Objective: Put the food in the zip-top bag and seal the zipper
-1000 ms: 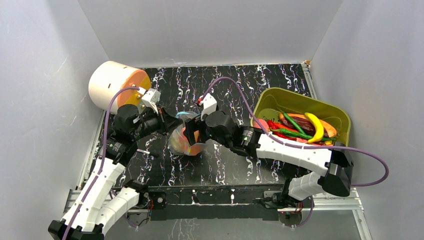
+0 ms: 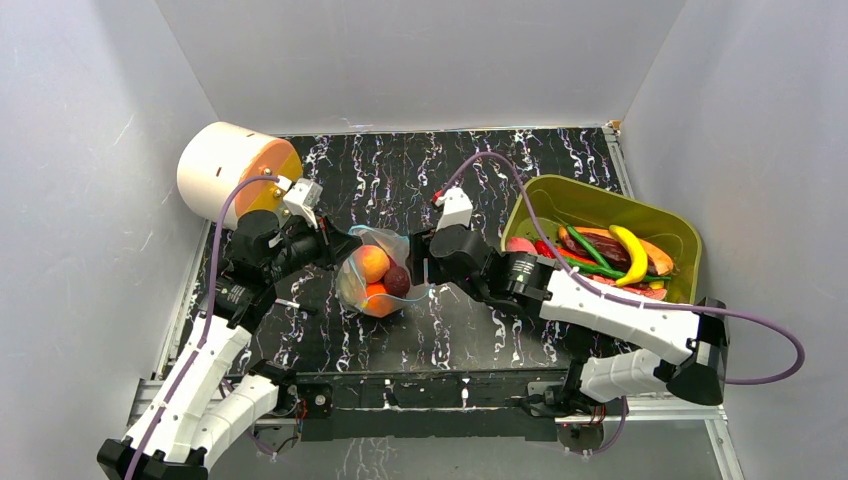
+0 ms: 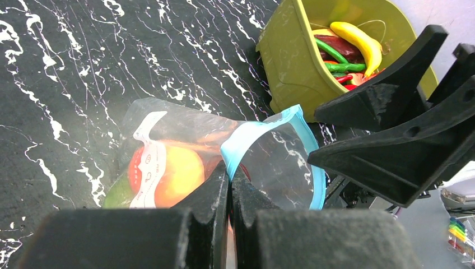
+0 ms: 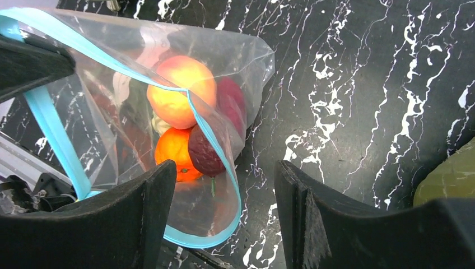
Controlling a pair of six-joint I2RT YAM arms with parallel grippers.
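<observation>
A clear zip top bag with a blue zipper rim holds several pieces of food, among them a peach, an orange and a dark round fruit. Its mouth gapes open. My left gripper is shut on the bag's blue rim at the left side of the mouth. On the mouth's other side, my right gripper stands part open with no food between its fingers. The right wrist view shows one of its fingers overlapping the bag near the blue rim; whether they touch, I cannot tell.
An olive-green bin at the right holds more food, including a yellow banana and several peppers. A large cream cylinder stands behind my left arm. Bare table lies behind the bag.
My right gripper has drawn back to the right, away from the bag, uncovering the fruit inside. The left arm and the bag have hardly moved.
</observation>
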